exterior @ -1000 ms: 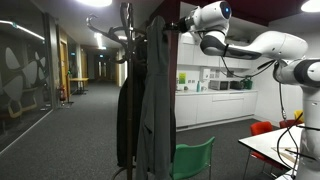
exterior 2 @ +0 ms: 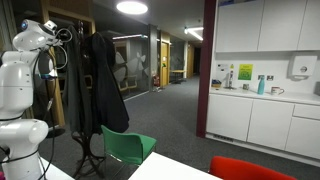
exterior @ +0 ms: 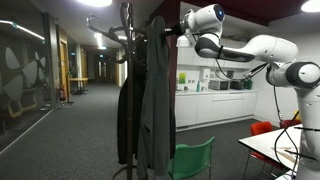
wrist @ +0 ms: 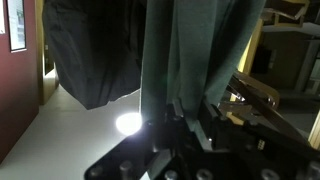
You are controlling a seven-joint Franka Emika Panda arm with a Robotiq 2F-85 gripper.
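A grey-green coat [exterior: 157, 105] hangs from the dark wooden coat rack [exterior: 128, 80], with darker garments beside it. At the coat's top, my gripper [exterior: 174, 32] reaches in from the right, close against the collar area. Looking from the wrist, the green cloth [wrist: 185, 60] hangs directly ahead, running down to the dark fingers [wrist: 212, 118]. A black garment [wrist: 95, 45] hangs to its left. The fingers are dark and blurred against the cloth, so whether they pinch it cannot be made out. In the second exterior view, the arm [exterior 2: 22, 60] stands at the far left beside the rack.
A green chair [exterior: 192, 158] stands right of the rack, and a white table [exterior: 270, 145] with red chairs lies farther right. White cabinets [exterior 2: 262, 120] line the back wall. The corridor floor [exterior: 75, 130] left of the rack is clear.
My arm has shifted slightly left over the last second, bringing the gripper closer to the coat's top. The coat and the rack look much the same.
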